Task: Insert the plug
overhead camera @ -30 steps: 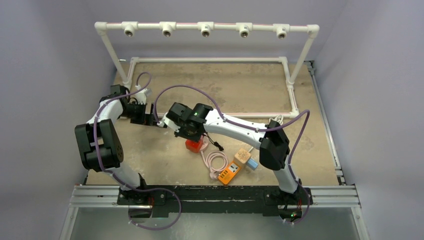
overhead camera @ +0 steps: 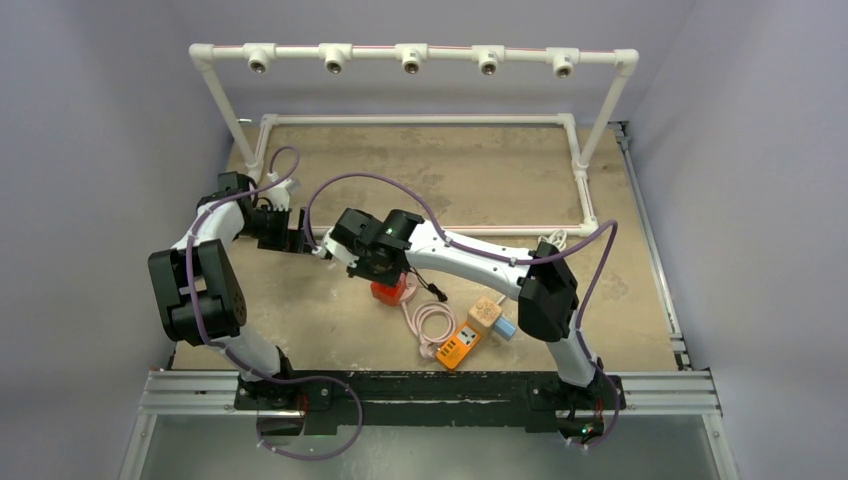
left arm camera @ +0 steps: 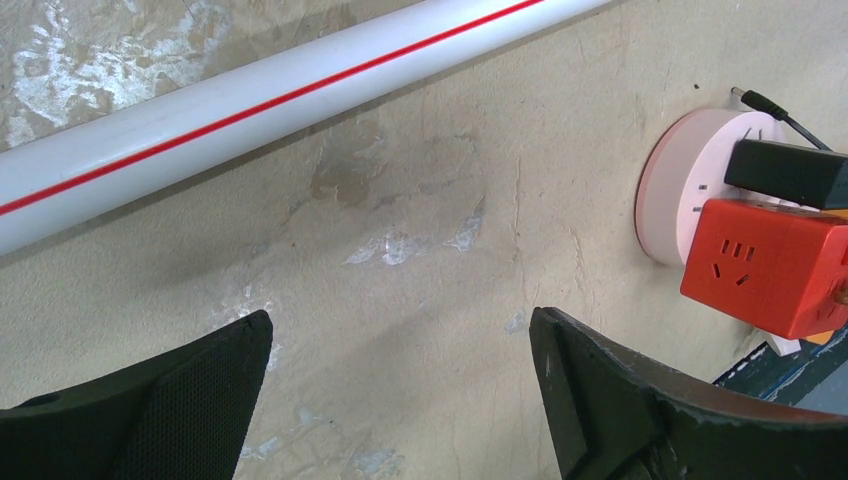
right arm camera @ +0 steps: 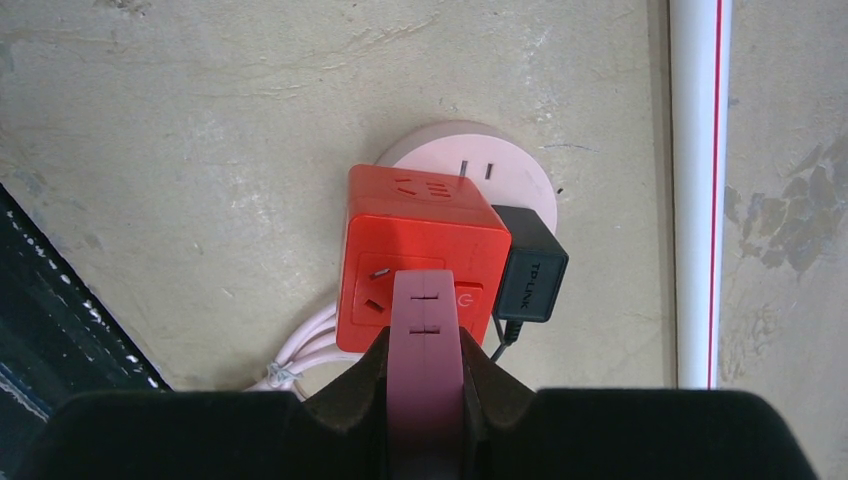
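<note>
In the right wrist view my right gripper is shut on a pink plug block [right arm camera: 427, 300], whose end shows two narrow dark marks. That end overlaps the front of a red socket cube [right arm camera: 400, 235] in this view; whether they touch, I cannot tell. Behind the cube is a round pink socket base [right arm camera: 518, 180] with slots showing, and a black TP-LINK adapter [right arm camera: 532, 270] sits on it beside the cube. Over bare floor, my left gripper stands wide open with nothing between its fingers; the red cube [left arm camera: 765, 265] is off to its right.
A coiled pink cable [overhead camera: 433, 322], an orange device [overhead camera: 458, 345], a wooden block [overhead camera: 484, 315] and a blue block [overhead camera: 505, 328] lie to the right of the cube. A white pipe [left arm camera: 270, 115] crosses the floor near the left gripper.
Almost nothing differs. Both the left gripper and the right arm appear shifted very slightly to the left in the top view; the red cube looks the same.
</note>
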